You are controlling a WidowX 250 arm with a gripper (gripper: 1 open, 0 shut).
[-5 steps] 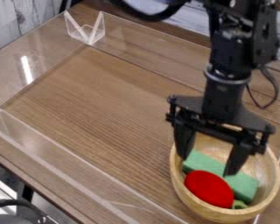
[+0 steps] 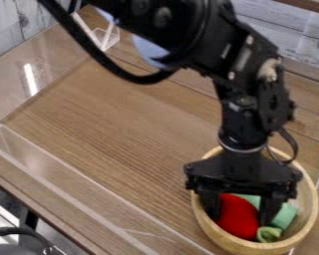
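Observation:
My black gripper (image 2: 239, 185) is open, lowered over a wooden bowl (image 2: 298, 227) at the lower right, its fingers down at or just inside the bowl around a red object (image 2: 237, 217). A pale green piece (image 2: 285, 215) lies beside the red one in the bowl. The gripper body hides the back of the bowl, and whether the fingertips touch either object I cannot tell.
A wide wooden table (image 2: 109, 129) fills the view, clear on the left and middle. A white wall stands behind it. Clear plastic pieces sit at the far left corner and left edge.
My arm has moved down, bringing the gripper from above the bowl onto the red object. The arm now looms larger across the top of the view.

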